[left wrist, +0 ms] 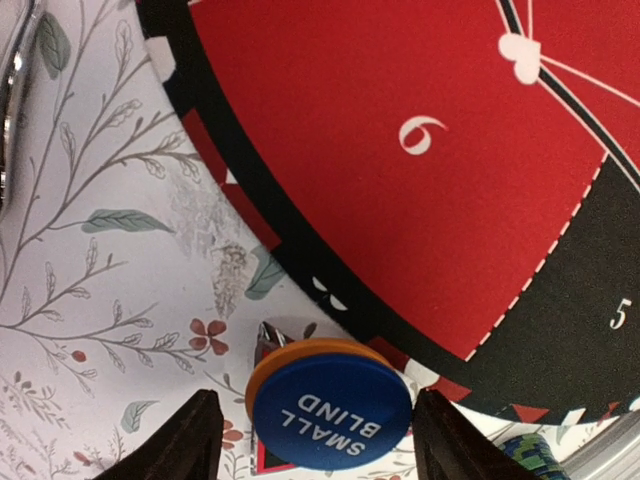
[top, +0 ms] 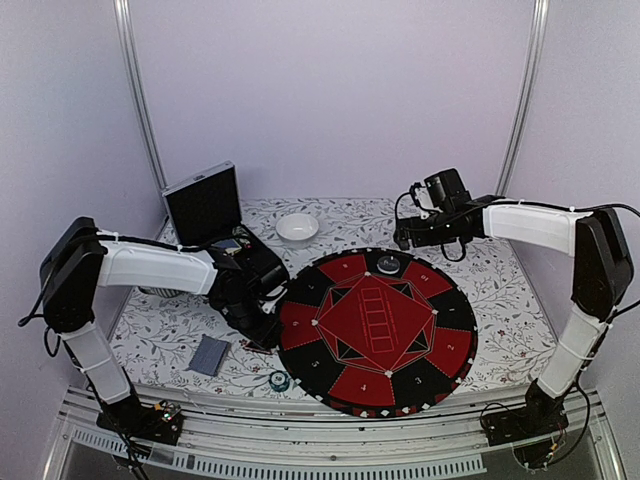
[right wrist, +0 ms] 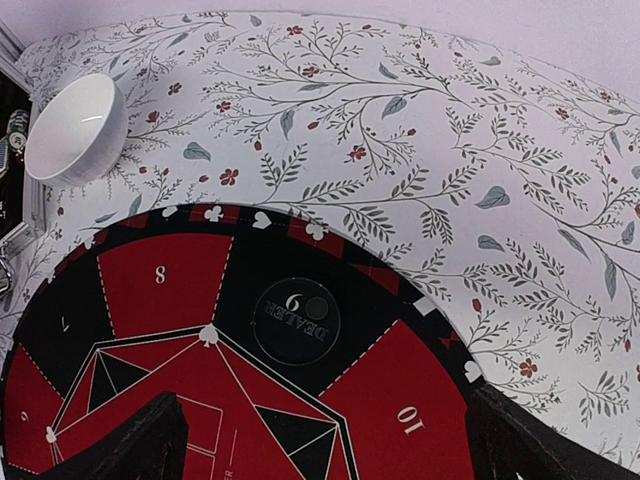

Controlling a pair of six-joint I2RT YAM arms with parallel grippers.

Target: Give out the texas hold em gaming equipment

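Note:
A blue disc reading "SMALL BLIND" (left wrist: pixel 330 410), with an orange layer under it, lies by the mat's edge near seat 6, over a partly hidden red item. My left gripper has its fingers on both sides of this disc. They stand part open, a gap showing at the left finger (left wrist: pixel 190 440). On the round red and black mat (top: pixel 330 305), a black dealer button (right wrist: pixel 297 335) rests at seat 9. Above the table beyond the mat, my right gripper (top: pixel 402 238) hangs open and empty.
An open black case (top: pixel 203 205) stands at the back left, beside a white bowl (top: pixel 297 228). A dark grey flat item (top: pixel 209 355) and a small greenish stack (top: pixel 279 380) lie at the front left. The table right of the mat is clear.

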